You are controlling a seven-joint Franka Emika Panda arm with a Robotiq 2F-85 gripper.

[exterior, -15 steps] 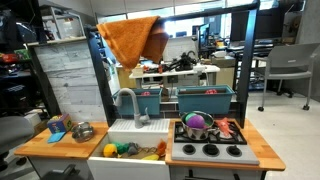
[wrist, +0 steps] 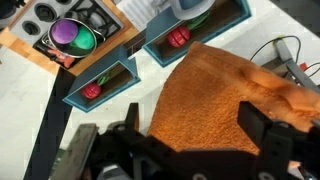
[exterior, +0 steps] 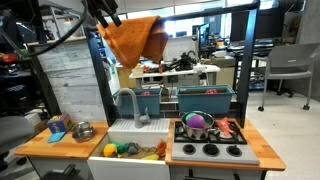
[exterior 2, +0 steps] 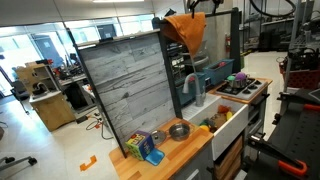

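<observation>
An orange towel (exterior: 138, 42) hangs draped at the top of the rack above the sink; it also shows in exterior view 2 (exterior 2: 187, 32). In the wrist view the cloth (wrist: 205, 100) fills the middle, stretching beyond and below the fingers. My gripper (exterior: 109, 20) is up high at the towel's left upper edge, pointing down. Its two dark fingers (wrist: 128, 135) stand wide apart, so it is open. Cloth shows behind the gap, but whether any of it lies between the fingertips I cannot tell.
Below is a white sink (exterior: 112, 137) holding colourful toy food, with a grey faucet. A stove (exterior: 212, 150) carries a pot with a purple item. Teal bins (exterior: 205, 99) hang behind. A metal bowl (exterior 2: 180, 130) and a small box sit on the left counter.
The arm has come in from the upper left in exterior view 1, bringing my gripper rightward to the towel's edge. The towel looks unmoved.
</observation>
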